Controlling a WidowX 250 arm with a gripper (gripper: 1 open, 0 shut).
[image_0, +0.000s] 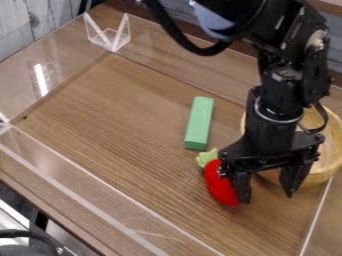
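Note:
My black gripper hangs low over a red object with a green top, its fingers beside and partly over it; whether they touch it I cannot tell. A yellow bowl stands behind the gripper on the right, largely hidden by it. A green block lies to the left of the gripper on the wooden table.
A clear wire-like holder stands at the back left. The wooden table is otherwise bare across its left and middle. Dark cables run over the top and lie at the bottom left corner.

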